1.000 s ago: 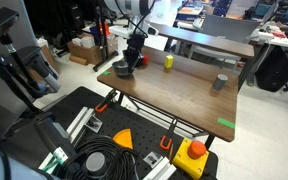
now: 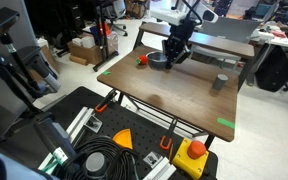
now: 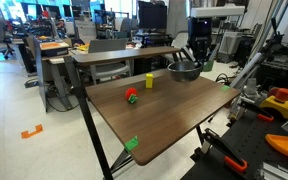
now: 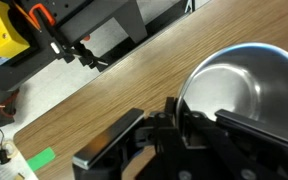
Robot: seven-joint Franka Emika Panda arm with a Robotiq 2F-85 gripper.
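Observation:
My gripper [image 2: 171, 57] is shut on a dark metal pot [image 2: 158, 62] at its near edge, over the back part of the wooden table. In exterior view 2 the pot [image 3: 184, 72] is held low above the far end of the tabletop. Whether its base touches the wood is hard to tell. The wrist view looks into the silvery, empty inside of the pot [image 4: 222, 88], with the dark fingers [image 4: 189, 125] at its rim. A red object [image 3: 132, 96] with some green and a yellow block [image 3: 149, 80] stand on the table.
A grey can [image 2: 220, 82] stands on the right side of the tabletop [image 2: 179, 95]. Green tape [image 2: 226, 123] marks the corners. The table's middle and front are clear. Off the front edge lie coiled cables [image 2: 94, 160] and a yellow box with a red button [image 2: 192, 156].
The arm has carried the pot from the table's left side to the right, past the red object. The yellow block is now hidden behind the arm in exterior view 1.

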